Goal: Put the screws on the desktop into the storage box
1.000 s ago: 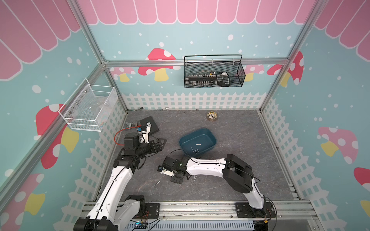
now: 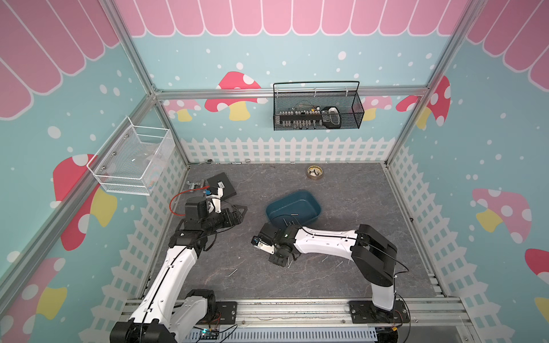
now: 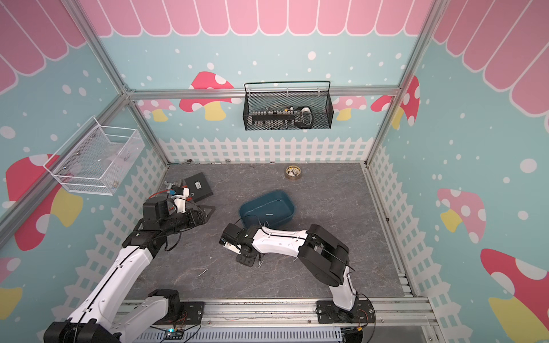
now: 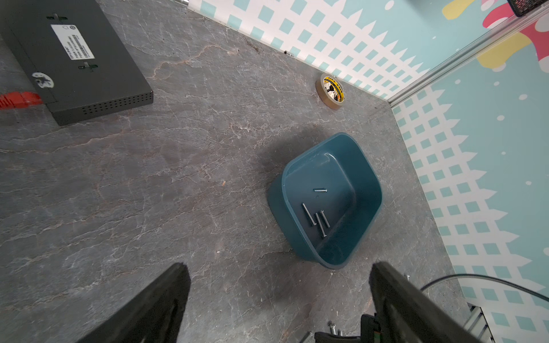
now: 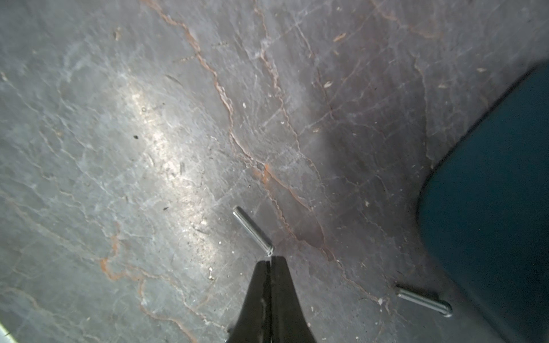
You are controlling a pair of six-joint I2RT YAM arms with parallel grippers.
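Note:
A teal storage box (image 4: 360, 188) (image 2: 308, 201) sits mid-table with several screws inside. My right gripper is low over the table, its fingertips close together just beside a loose screw (image 5: 251, 228); I see nothing clearly between them. A second screw (image 5: 423, 300) lies beside the box's side. Other screws (image 2: 232, 272) lie on the front of the table. My left gripper stands open over the left of the table, left of the box, with nothing between its fingers.
A black device (image 4: 74, 85) with red cable lies back left. A tape roll (image 4: 330, 91) lies at the back. A black wire basket (image 2: 318, 105) and a white one (image 2: 130, 160) hang on the walls. Bare table surrounds the box's far side.
My right arm has moved rightward and slightly toward the back, its gripper now nearer the box's front. The left arm has stayed still.

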